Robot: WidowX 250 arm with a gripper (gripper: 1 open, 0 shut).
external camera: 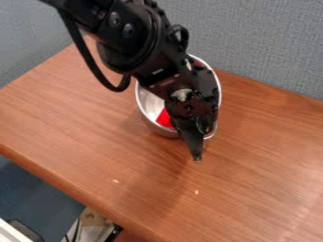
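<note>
A black robot arm reaches down from the top centre of the view, its gripper (197,155) pointing down at the table just in front of a round metal bowl (149,112). Inside the bowl, partly hidden behind the arm, is a red object (163,117). I cannot tell whether the fingertips are open or shut, or whether anything is between them.
The wooden table (89,132) is clear around the bowl. A grey padded wall (265,47) runs along the back. At the lower left, beyond the table's edge, are cables and a white item (13,234).
</note>
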